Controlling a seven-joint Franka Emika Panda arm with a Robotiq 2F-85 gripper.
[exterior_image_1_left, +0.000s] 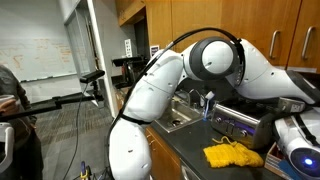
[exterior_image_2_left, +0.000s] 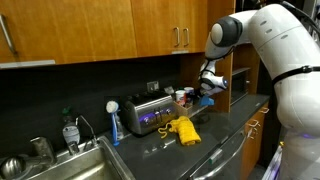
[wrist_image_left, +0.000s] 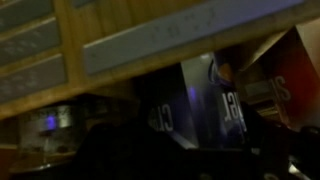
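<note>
In the dim wrist view my gripper is open, its dark fingers hard to make out along the bottom. Between its fingers stands a dark box with white lettering (wrist_image_left: 212, 100). Whether the fingers touch this box cannot be told. My white arm (exterior_image_1_left: 135, 105) reaches over the counter to the right edge of exterior view 1, where the hand itself is hidden. Exterior view 2 has the hand (exterior_image_2_left: 208, 98) low beside a wooden organizer (exterior_image_2_left: 186, 111) holding red and white items.
A yellow cloth (exterior_image_1_left: 232, 153) lies on the dark counter (exterior_image_2_left: 135, 158). Next to the organizer is a silver toaster (exterior_image_2_left: 147, 111). The sink (exterior_image_2_left: 65, 165) is at the other end, and wooden cabinets (exterior_image_1_left: 225, 25) hang above.
</note>
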